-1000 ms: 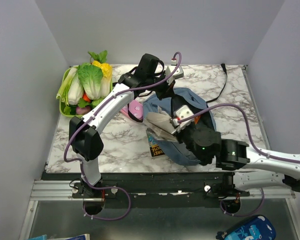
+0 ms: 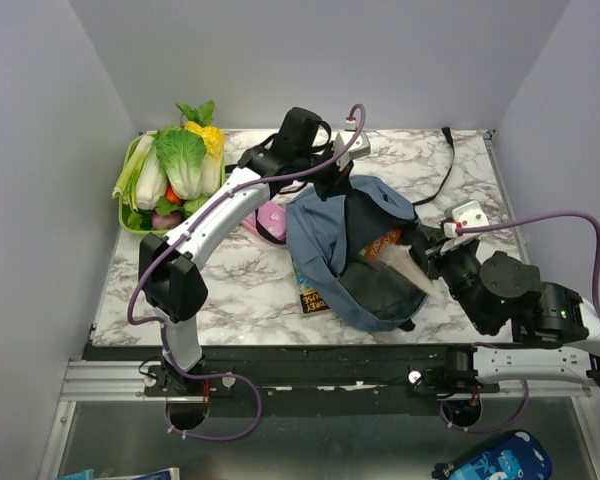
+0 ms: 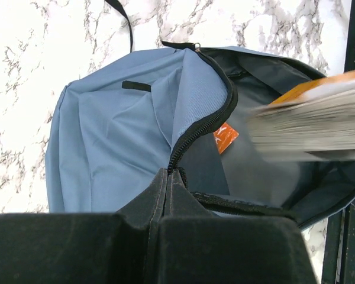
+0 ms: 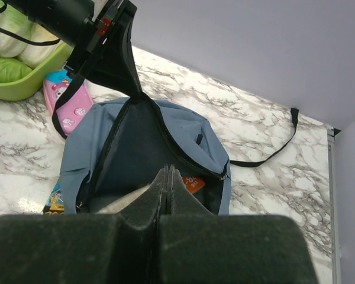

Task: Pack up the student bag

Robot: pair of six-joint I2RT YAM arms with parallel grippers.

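The blue-grey student bag [image 2: 320,230] lies on the table with its mouth spread and its dark lining showing. My left gripper is shut on the bag's zipped edge, pulling it up to a peak in the right wrist view. An orange book [image 3: 225,137] rests inside the bag. A pale sheaf of pages [image 3: 307,121] with an orange edge, blurred, lies over the opening; the top view shows these pages edge-on. Right beside them, my right gripper is shut above the bag. Whether any page is pinched in its fingers cannot be made out.
A green basket of vegetables [image 2: 124,218] stands at the back left. Between it and the bag lies a pink pouch [image 2: 271,219]. A dark book [image 2: 308,296] sticks out from under the bag's left side. Clear marble lies at front left.
My right gripper and the pale pages have moved rightward across the bag's mouth. The pages have turned from broad face to narrow edge. My left arm has stayed put.
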